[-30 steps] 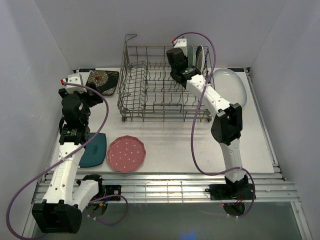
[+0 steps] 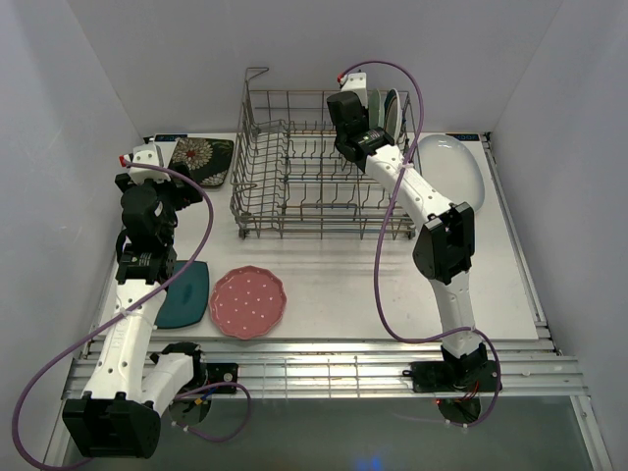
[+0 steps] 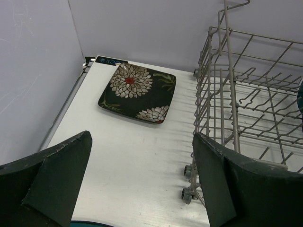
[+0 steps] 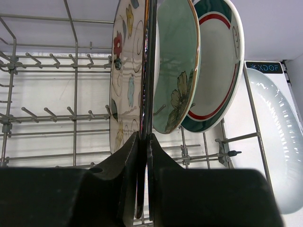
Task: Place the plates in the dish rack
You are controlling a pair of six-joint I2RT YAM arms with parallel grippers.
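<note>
My right gripper is shut on a dark-edged plate (image 4: 148, 71), held upright in the right part of the dish rack (image 2: 324, 204). Beside it stand a floral plate (image 4: 124, 71), a mint plate (image 4: 170, 47) and a green-rimmed plate (image 4: 213, 61). My left gripper is open and empty, left of the rack. A dark square floral plate (image 3: 135, 92) lies beyond it. A pink dotted plate (image 2: 247, 300) and a teal plate (image 2: 183, 302) lie at the front left. A white oval plate (image 2: 450, 177) lies right of the rack.
The rack's middle and left are free of plates. The table's front right is clear. Grey walls bound the back and both sides, and purple cables run over both arms.
</note>
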